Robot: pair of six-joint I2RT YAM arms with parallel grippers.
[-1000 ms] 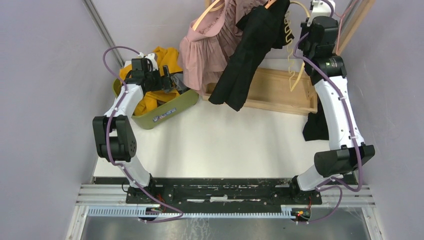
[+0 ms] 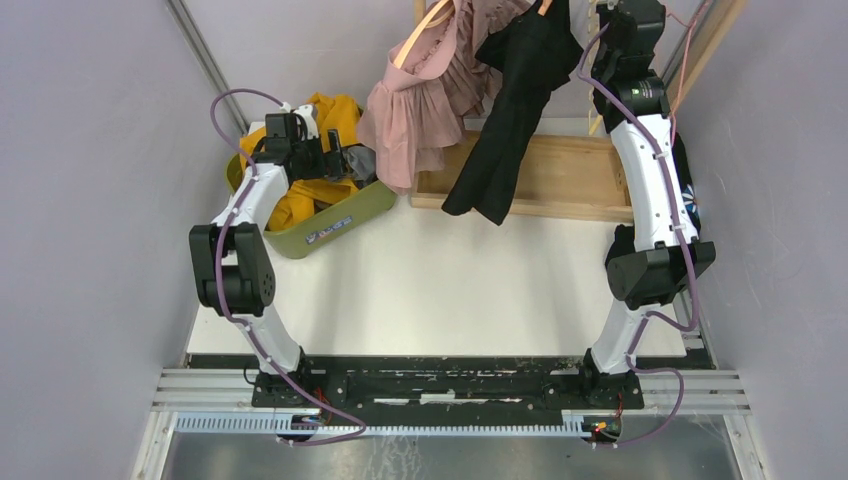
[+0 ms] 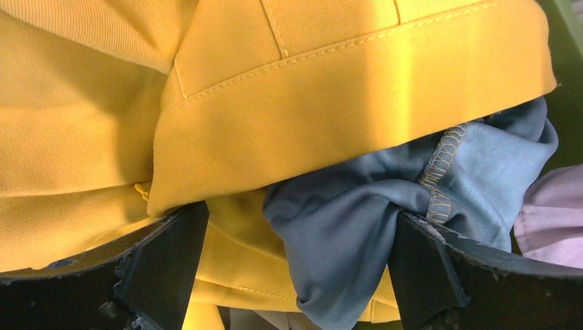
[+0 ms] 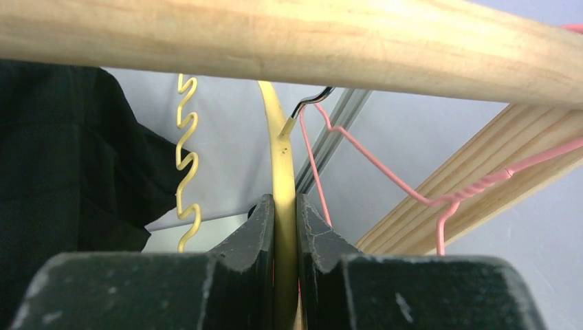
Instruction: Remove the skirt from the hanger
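Yellow cloth (image 3: 330, 103) with stitched seams fills most of the left wrist view; it lies in the green bin (image 2: 340, 220). Over it, my left gripper stands open, the fingers straddling a fold of blue-grey cloth (image 3: 344, 240) without closing on it. High at the right of the rack, my right gripper is shut on a yellow plastic hanger (image 4: 282, 165). The hanger's metal hook (image 4: 309, 101) reaches up to the wooden rail (image 4: 289, 41). No garment shows on the visible part of this hanger. I cannot tell which cloth is the skirt.
Pink garments (image 2: 415, 120) and a black garment (image 2: 515, 110) hang on the rack left of my right arm. A yellow wavy hanger (image 4: 185, 158) and pink wire hangers (image 4: 412, 196) flank the held one. The white table (image 2: 450, 290) is clear in the middle.
My right arm has moved up and slightly left with the hanger, toward the rail. The black garment has swung about and hangs further right. The left arm has barely moved.
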